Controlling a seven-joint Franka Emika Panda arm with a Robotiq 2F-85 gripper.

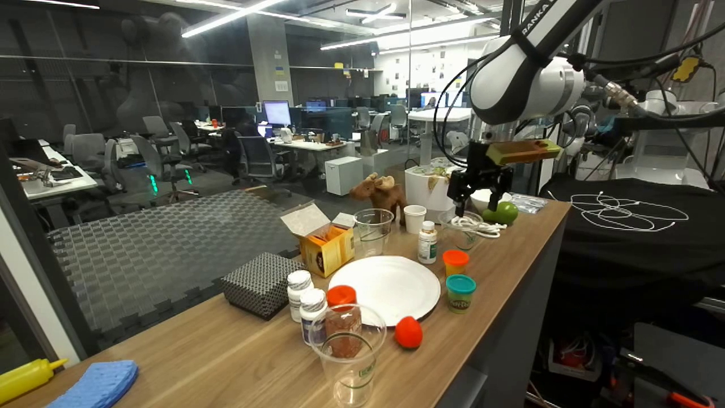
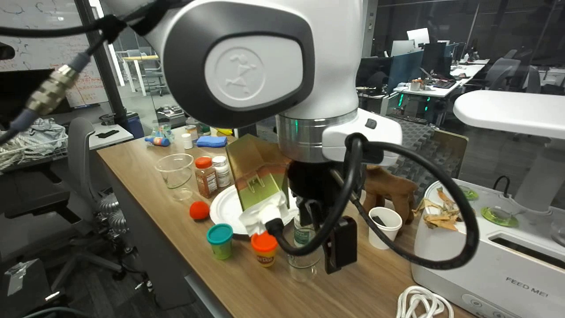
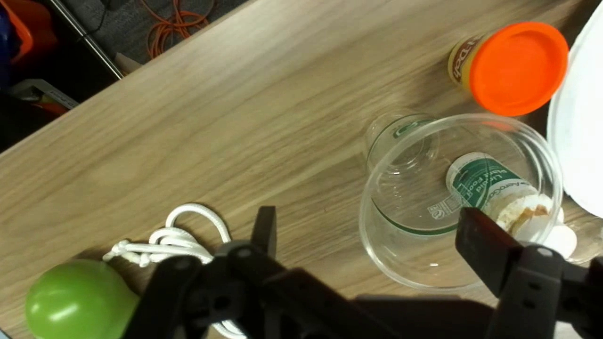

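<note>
My gripper is open, its two black fingers wide apart with nothing held between them. In the wrist view a clear plastic cup [image 3: 390, 248] stands upright below, its rim reaching under the right finger. A white bottle with a green label [image 3: 480, 178] shows through and beyond the cup. Left of the fingers lie a bundle of white cord [image 3: 195, 212] and a green fruit [image 3: 79, 299]. From the side, the gripper [image 1: 482, 204] hangs just over the far end of the table, above the cup and cord.
Near the cup are an orange-lidded tub [image 1: 455, 262], a teal-lidded tub [image 1: 460, 292] and a white plate [image 1: 384, 289]. A paper cup [image 2: 385, 228], a brown toy animal [image 2: 392, 188] and a white planter [image 2: 476, 265] stand on the far side. Bare wood lies along the front edge.
</note>
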